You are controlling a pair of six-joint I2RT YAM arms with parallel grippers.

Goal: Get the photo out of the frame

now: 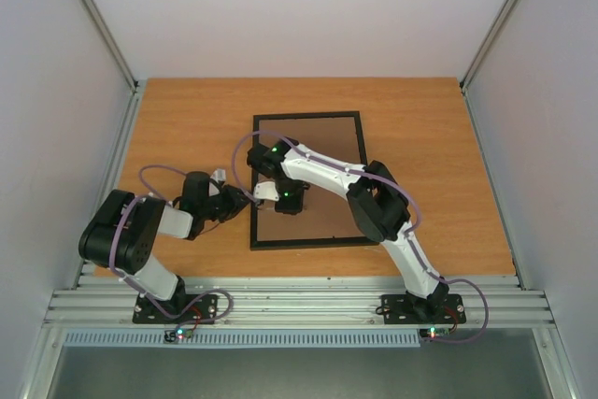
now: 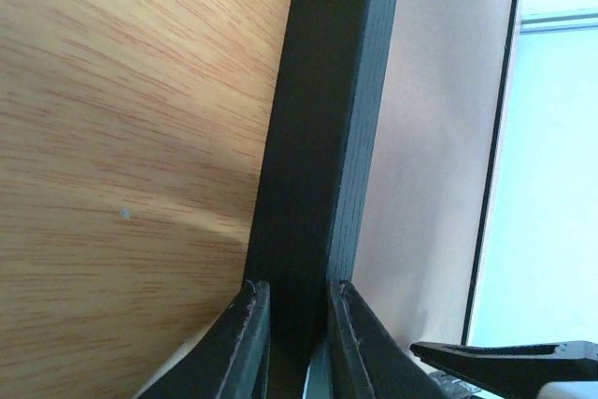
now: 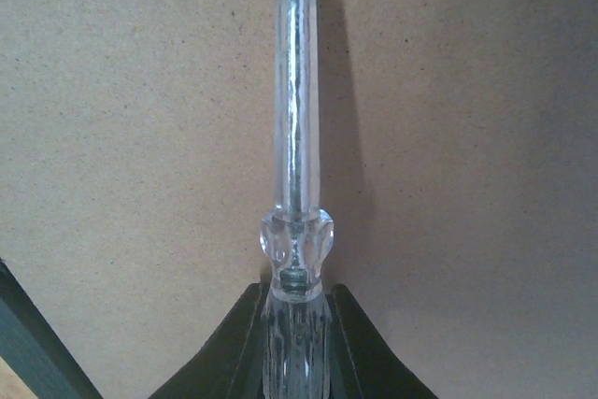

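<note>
A black picture frame (image 1: 308,245) lies on the table, its brown backing board (image 1: 318,221) facing up. My left gripper is shut on the frame's left side bar (image 2: 308,119) near its middle. My right gripper, over the board's left part, is shut on a clear-handled screwdriver (image 3: 297,100), whose metal shaft runs out of the top of the right wrist view, so its tip is hidden there.
The wooden table (image 1: 439,137) is clear to the right, behind and left of the frame. White walls bound it at the back and sides.
</note>
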